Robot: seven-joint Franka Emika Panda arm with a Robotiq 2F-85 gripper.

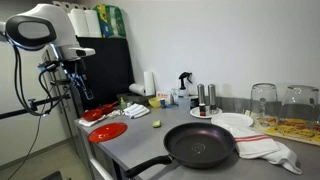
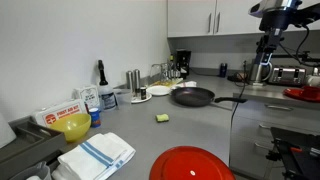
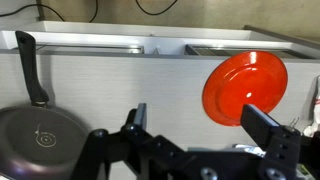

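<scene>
My gripper stands open, with nothing between its fingers, above the grey counter (image 3: pixel 160 88). In the wrist view a red round plate (image 3: pixel 236 92) lies to the right, partly behind the right finger. A black frying pan (image 3: pixel 38 148) is at the lower left, its handle pointing up toward the counter edge. From exterior view 1, the arm hangs high at the left, with the gripper (image 1: pixel 85 88) well above the counter and apart from the pan (image 1: pixel 198 143) and the red plate (image 1: pixel 107 132). Exterior view 2 shows the gripper (image 2: pixel 266 50) at the upper right.
A white towel (image 1: pixel 268 147) lies beside the pan, near upturned glass jars (image 1: pixel 264 100). Along the wall stand shakers (image 1: pixel 202 96), a spray bottle (image 1: pixel 185 82) and a paper roll (image 1: pixel 149 83). A yellow bowl (image 2: pixel 72 125) is at the left. Counter between pan and red plate is mostly bare.
</scene>
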